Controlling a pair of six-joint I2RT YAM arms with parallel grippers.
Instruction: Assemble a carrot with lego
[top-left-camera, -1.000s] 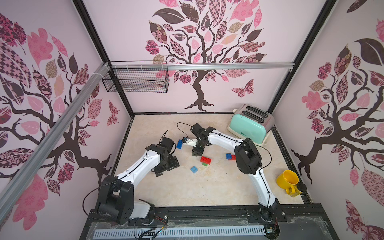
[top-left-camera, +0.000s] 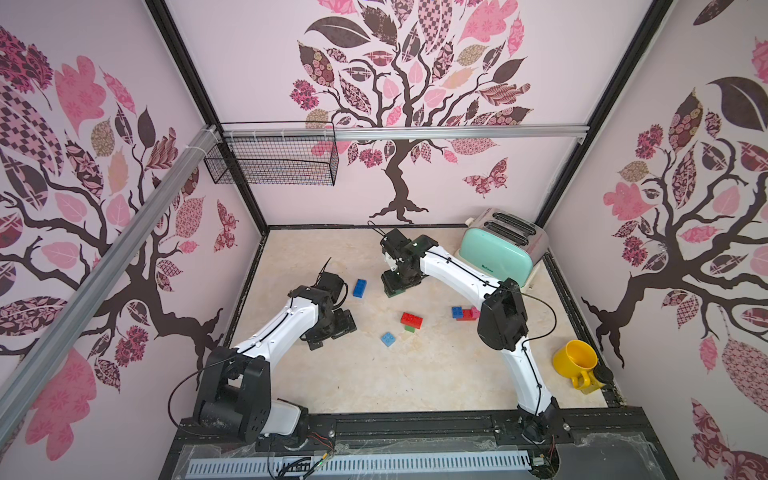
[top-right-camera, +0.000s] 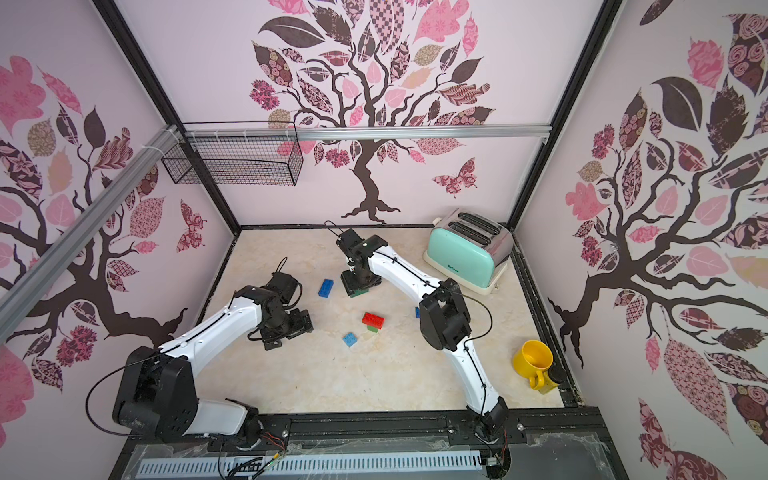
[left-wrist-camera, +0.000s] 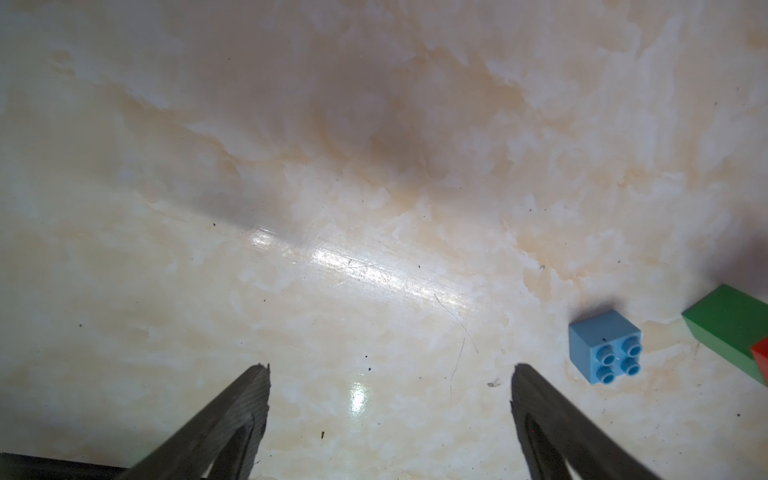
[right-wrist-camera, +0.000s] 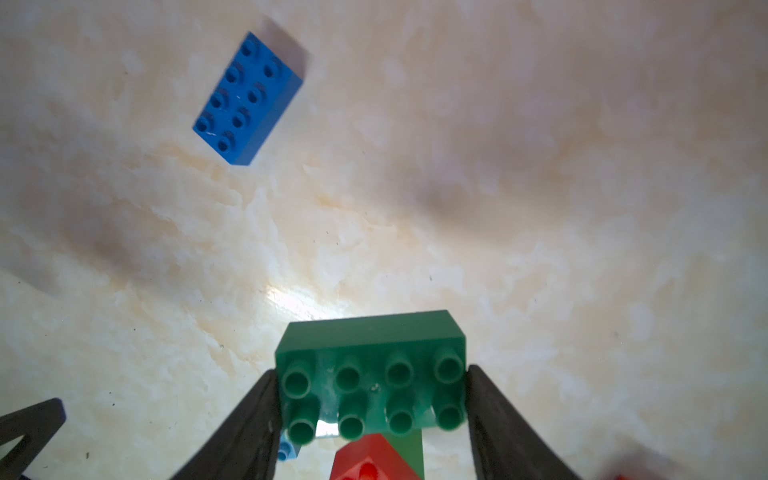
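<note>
A dark green brick (right-wrist-camera: 369, 376) is clamped by its ends in my right gripper, studs toward the wrist camera, held above the table. The right wrist view shows a red brick (right-wrist-camera: 372, 462) just below it, partly covered. In the top left view that red brick (top-left-camera: 411, 320) rests with a green brick (top-left-camera: 409, 329) at its near side; whether they are joined I cannot tell. A light blue brick (left-wrist-camera: 605, 347) lies on the table, right of my left gripper, which is open and empty. A dark blue brick (right-wrist-camera: 248, 99) lies farther back.
Blue and red bricks (top-left-camera: 462, 313) lie beside the right forearm, partly hidden in the top right view. A mint toaster (top-left-camera: 494, 254) stands at the back right, a yellow mug (top-left-camera: 574, 359) at the front right. The front middle of the table (top-left-camera: 416, 384) is bare.
My right gripper has turned and shifted back and slightly right with the green brick, uncovering more of the blue brick. The left arm has shifted only slightly.
</note>
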